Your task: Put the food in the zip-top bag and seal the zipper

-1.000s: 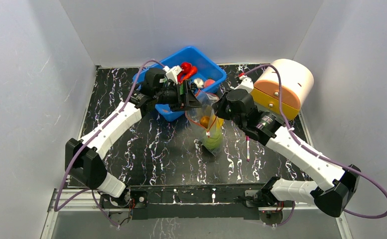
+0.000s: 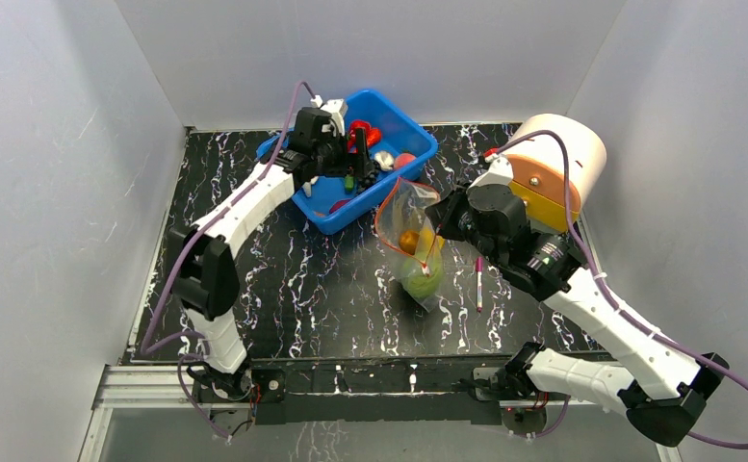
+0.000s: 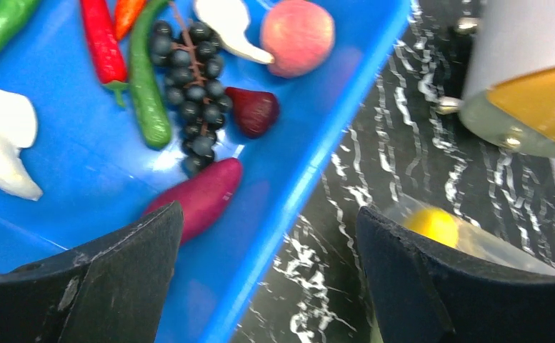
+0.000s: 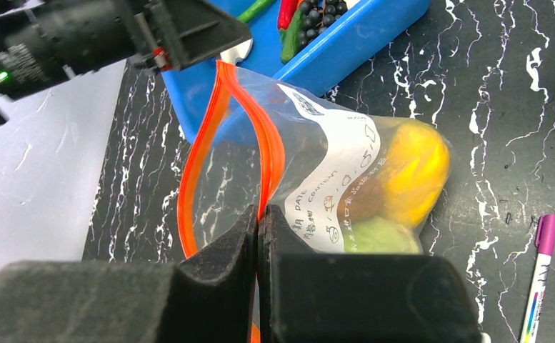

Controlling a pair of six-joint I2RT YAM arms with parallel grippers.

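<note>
The zip top bag (image 2: 408,245) (image 4: 317,157) stands on the table with a yellow item (image 4: 410,171), an orange-brown one and a green one (image 4: 378,236) inside. My right gripper (image 2: 439,217) is shut at its orange zipper edge. My left gripper (image 2: 355,154) is open over the blue bin (image 2: 403,130), nothing between its fingers. In the bin the left wrist view shows grapes (image 3: 196,86), chillies (image 3: 103,43), a red oblong item (image 3: 199,193), a round peach-like item (image 3: 296,39) and white items (image 3: 3,153).
A cream-and-yellow bread box (image 2: 553,164) stands at the back right. A marker (image 4: 542,264) lies right of the bag. The table (image 2: 254,318) is clear at the left front. Walls bound the workspace at the back and sides.
My left gripper has risen from beside the bag's opening to over the bin. My right gripper has shifted slightly to the right, with the bag's top moving along with it.
</note>
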